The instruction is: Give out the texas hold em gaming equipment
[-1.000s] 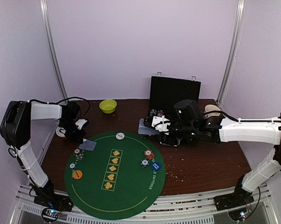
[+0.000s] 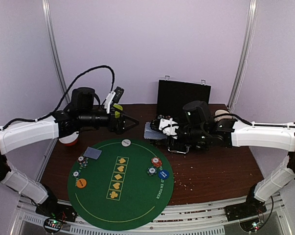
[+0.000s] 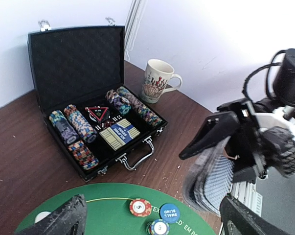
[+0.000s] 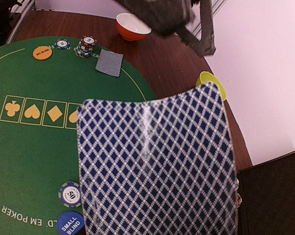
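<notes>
A blue-and-white patterned card stack (image 4: 157, 166) fills the middle of the right wrist view; my right gripper (image 2: 159, 134) is shut on it, near the open case. My left gripper (image 2: 130, 125) is open and empty, held left of the cards (image 2: 151, 131) with a gap between. In the left wrist view the held cards (image 3: 213, 178) look blurred. On the green poker mat (image 2: 137, 205), a card or cards (image 2: 92, 152) lie at the upper left by chip stacks (image 2: 82, 160). The small blind button (image 2: 163, 174) sits beside chips (image 2: 156, 161); the big blind button (image 2: 81, 183) lies at left.
A mug (image 3: 159, 81) stands right of the case, whose chip rows and yellow-blue deck (image 3: 119, 134) show. A white-and-orange bowl (image 4: 132, 27) is at the left; a green bowl (image 4: 211, 84) stands behind my left arm. The mat's centre is clear.
My left arm has swung from the cards and bowl at the left toward the table's middle, covering much of the green bowl. The right arm has stayed nearly still with its cards.
</notes>
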